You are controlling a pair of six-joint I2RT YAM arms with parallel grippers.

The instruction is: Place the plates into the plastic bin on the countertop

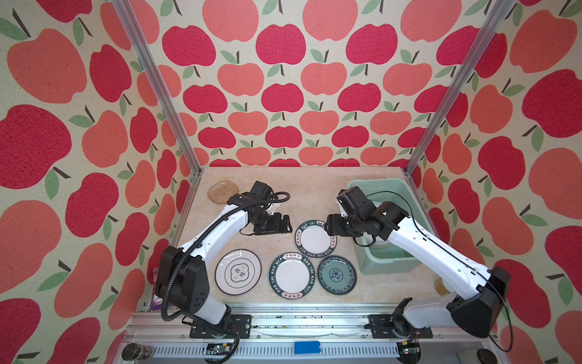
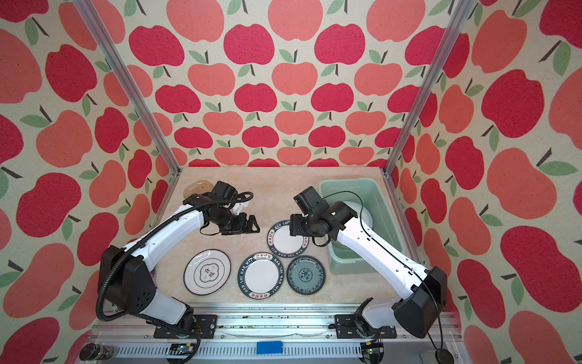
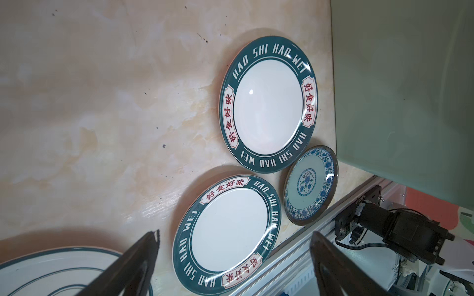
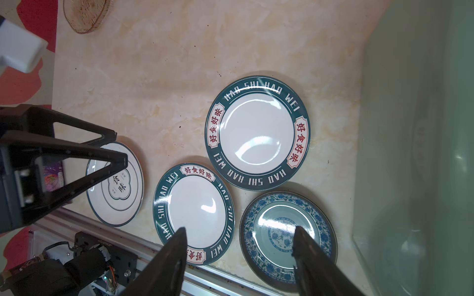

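A green-rimmed white plate (image 1: pixel 315 237) lies at the centre, a second (image 1: pixel 291 274) in front of it, a blue-patterned teal plate (image 1: pixel 336 274) right of that and a white plate with centre motif (image 1: pixel 237 271) front left. The pale green bin (image 2: pixel 388 242) on the right holds white plates (image 2: pixel 363 212), partly hidden by my right arm. My left gripper is open and empty above the counter, left of the centre plate. My right gripper is open and empty above the plates, beside the bin's left side.
A small tan oval dish (image 1: pixel 223 190) lies at the back left. The back middle of the counter is clear. The counter ends in a metal rail at the front, with patterned walls around the sides and back.
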